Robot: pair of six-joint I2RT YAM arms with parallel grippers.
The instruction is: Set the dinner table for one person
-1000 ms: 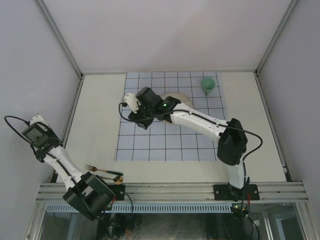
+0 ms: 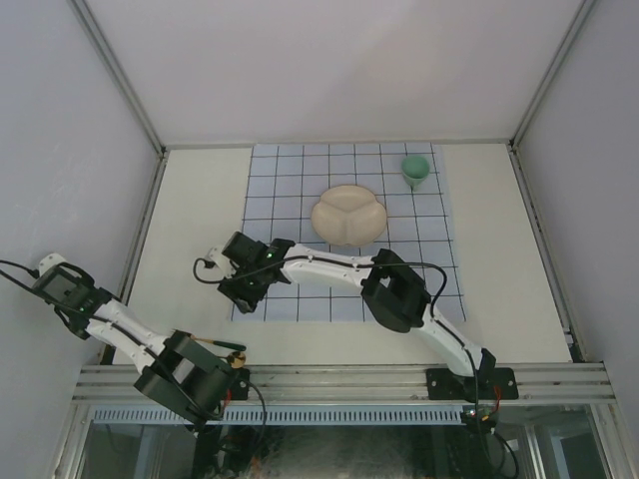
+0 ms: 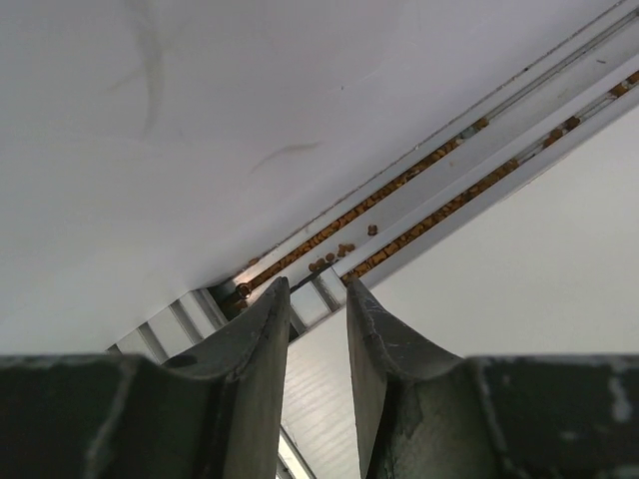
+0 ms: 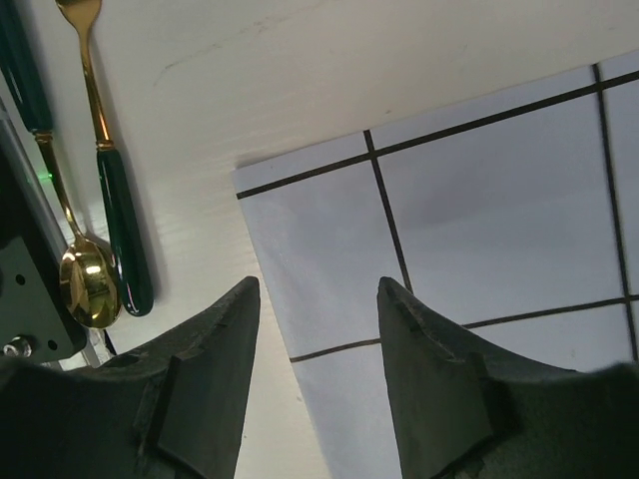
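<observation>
On the gridded placemat [image 2: 290, 180] rests a beige divided plate [image 2: 348, 215], with a green cup [image 2: 415, 170] to its right at the back. A fork [image 4: 119, 215] and a spoon [image 4: 90, 284], both gold with dark green handles, lie side by side left of the placemat's corner in the right wrist view. My right gripper is part open over that corner, nothing between its fingers. My left gripper is also part open and empty, facing the left wall and table edge. In the top view the left arm covers part of the cutlery.
A metal rail [image 2: 140, 225] borders the table along the left wall [image 2: 60, 150]. Bare tabletop [image 2: 195, 210] lies left of the placemat, and more is clear on the right [image 2: 494, 230].
My right arm has come down and left from near the plate towards the placemat's front left, uncovering the plate. The left arm has swung outward left, now covering the fork's tines from above.
</observation>
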